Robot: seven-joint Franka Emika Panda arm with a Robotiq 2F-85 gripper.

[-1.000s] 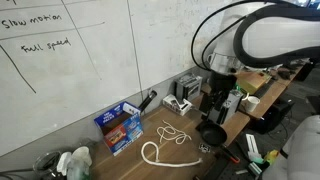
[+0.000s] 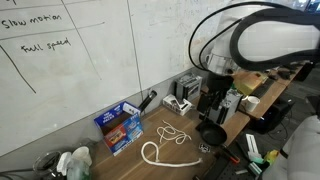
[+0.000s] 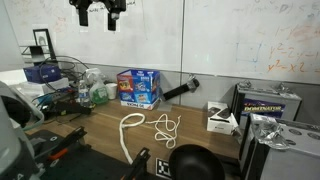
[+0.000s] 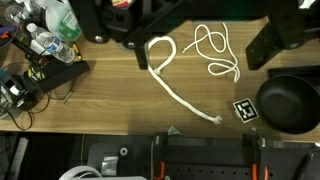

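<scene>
High above the wooden table (image 4: pixel 110 95), my gripper stands open, its fingers wide apart with nothing between them. Below it in the wrist view lie a thick white rope (image 4: pixel 180 98), curved at one end, and a thinner looped white cord (image 4: pixel 217 66). A round black pan (image 4: pixel 289 103) rests to their right, with a small square dark-and-white item (image 4: pixel 245 110) beside it. In exterior view 2 the rope (image 3: pixel 126 137), cord (image 3: pixel 167 130) and pan (image 3: pixel 195 163) are all clear of the gripper (image 3: pixel 98 18).
Blue and red boxes (image 3: pixel 138 88) stand at the back near the whiteboard, beside a black cylinder-ended object (image 3: pixel 180 88). Silver toaster-like appliances (image 3: pixel 265 105) occupy the right side. Bottles (image 4: pixel 52 45) sit at the far left. The table's left part is cluttered.
</scene>
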